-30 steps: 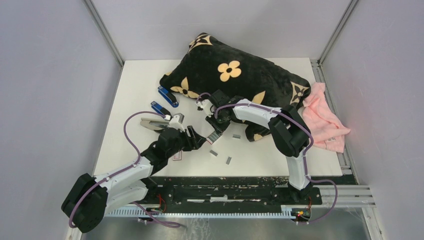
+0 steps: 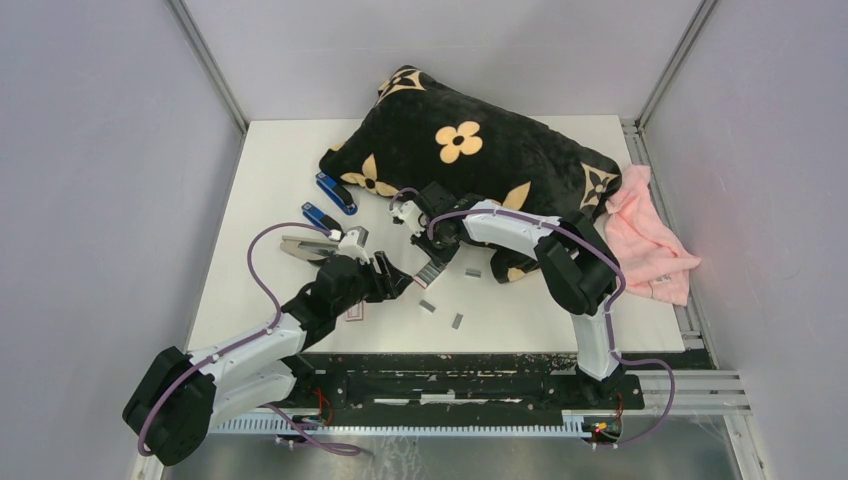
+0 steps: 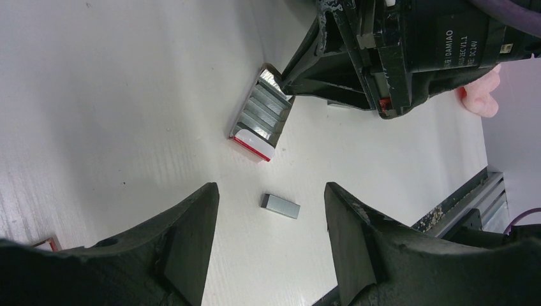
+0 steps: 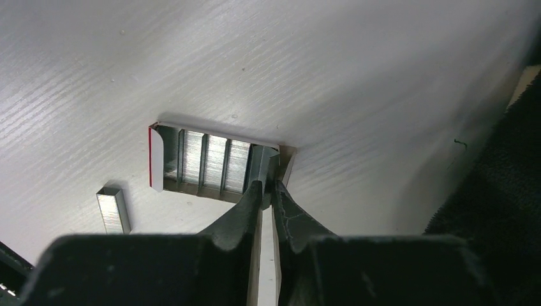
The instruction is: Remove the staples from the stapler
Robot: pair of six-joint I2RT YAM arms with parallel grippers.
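A small box [image 4: 191,156] holding rows of staple strips lies on the table in the middle. My right gripper reaches down at one end of it, its fingertips close together at a grey piece there; whether they hold it cannot be told. My left gripper stands open short of the box, nothing seen between its fingers. Loose strips [image 3: 280,205] lie nearby. Two blue staplers [image 2: 336,193] lie at the back left of the top view.
A black patterned cushion [image 2: 480,150] fills the back of the table, close behind the right arm. A pink cloth [image 2: 648,250] lies at the right. Grey objects [image 2: 300,250] lie left of centre, partly under the left arm. The front right is mostly clear.
My right gripper has shifted very slightly down toward the box since a second ago. The left arm has not visibly moved.
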